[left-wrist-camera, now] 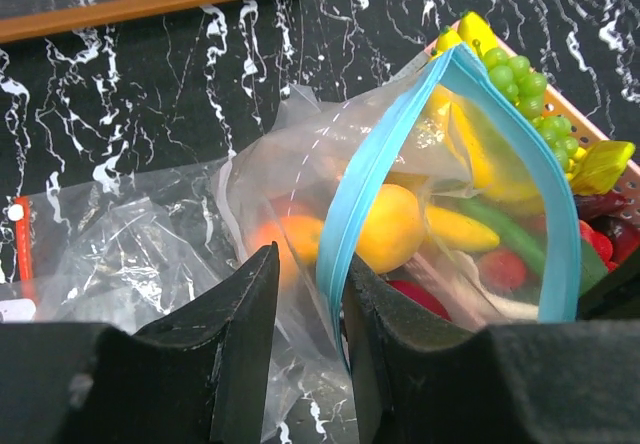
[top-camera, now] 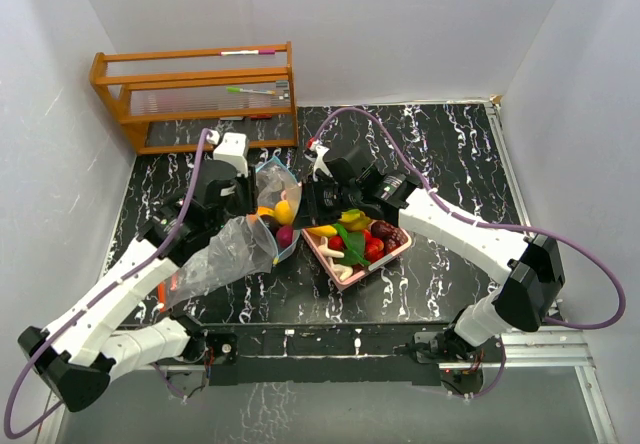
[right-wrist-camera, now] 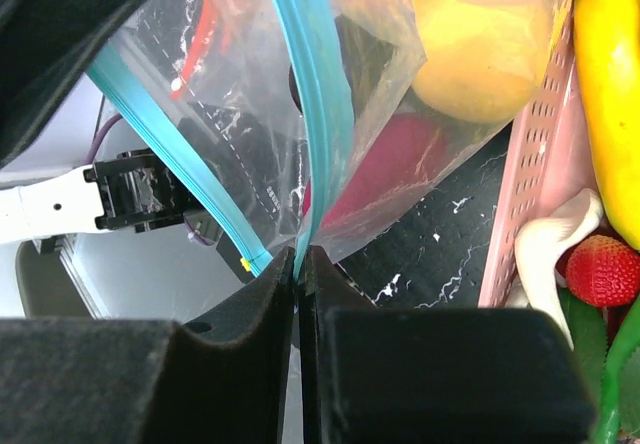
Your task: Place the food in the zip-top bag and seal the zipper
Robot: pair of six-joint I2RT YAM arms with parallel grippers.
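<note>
The zip bag [left-wrist-camera: 300, 184] with blue zipper edges holds yellow, orange and dark red food pieces, between my two grippers. In the left wrist view my left gripper is part open, its fingers either side of a blue zipper edge. My right gripper is shut on the other stretch of blue zipper at the bag's mouth. The pink food basket [top-camera: 340, 272] beside the bag holds bananas, peppers, grapes, a mushroom and red fruit.
A wooden rack [top-camera: 190, 79] stands at the back left. Loose clear bags [top-camera: 200, 274] lie at the front left. The black marble-patterned table [top-camera: 450, 134] is clear at the right and back right.
</note>
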